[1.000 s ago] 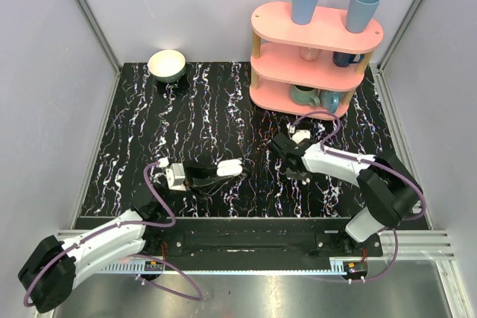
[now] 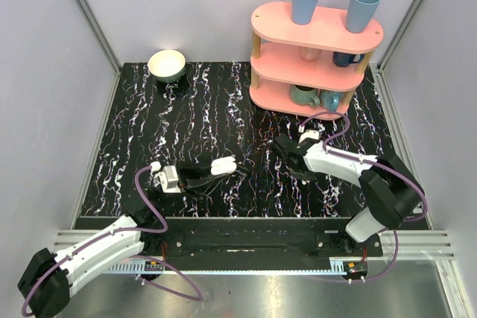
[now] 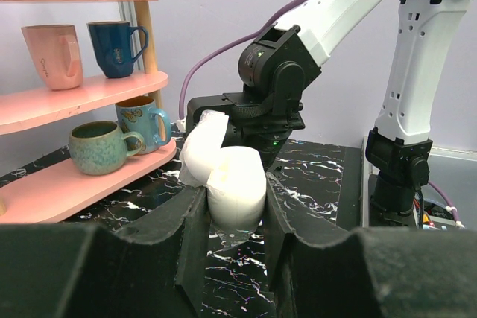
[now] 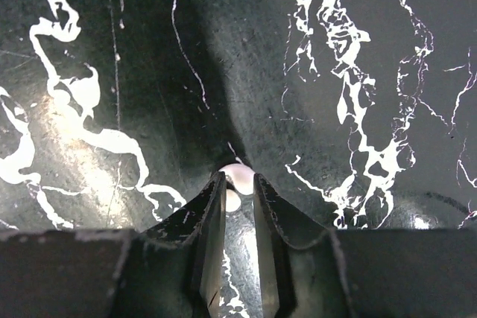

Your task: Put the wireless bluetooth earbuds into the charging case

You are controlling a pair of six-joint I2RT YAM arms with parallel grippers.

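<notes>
The white open charging case [image 3: 235,188] is held in my left gripper [image 2: 231,167], shut on it, raised above the black marble surface. In the right wrist view a small white earbud [image 4: 240,178] lies on the marble between the fingertips of my right gripper, which points down and is part open, with a second small white piece [image 4: 231,200] just beside it, partly behind the fingers. In the top view the right gripper hides most of them.
A pink shelf [image 2: 317,24] with cups and mugs stands at the back right. A bowl [image 2: 167,63] sits at the back left. The left and middle back of the marble surface [image 2: 194,117] is otherwise clear.
The right arm has shifted slightly over the last second, now covering the small white pieces more in the top view. The left arm with the case moved slightly left.
</notes>
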